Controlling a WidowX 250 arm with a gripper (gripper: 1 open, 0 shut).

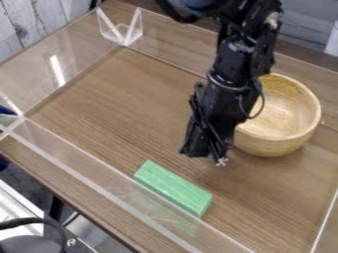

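Note:
My black gripper (pixel 205 148) hangs low over the middle of the wooden table, just left of a tan round bowl (pixel 284 116), whose left part it hides. The gripper looks shut, with nothing visible between its fingers. A green rectangular block (pixel 173 189) lies on the table below and a little left of the gripper, apart from it.
A small clear plastic object (pixel 121 28) stands at the back left. The table's left area (pixel 93 99) is otherwise bare. Transparent strips run along the front left edge, with dark cables beyond it at the bottom left.

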